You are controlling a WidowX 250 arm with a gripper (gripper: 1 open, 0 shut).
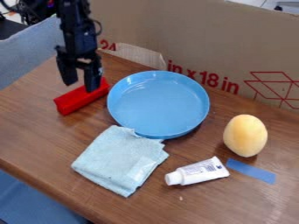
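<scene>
The black gripper (79,77) hangs at the upper left with its fingers open, reaching down around the upper part of a red rectangular block lying on the wooden table. A blue plate (158,103) is just right of the block. A folded light-blue cloth (119,160) lies in front of the plate, with a white tube (197,171) to its right. A yellow oval object (244,135) rests at the right.
A cardboard box (208,48) stands along the back. A strip of blue tape (250,171) is on the table at the right. The table's front left part (35,127) is clear.
</scene>
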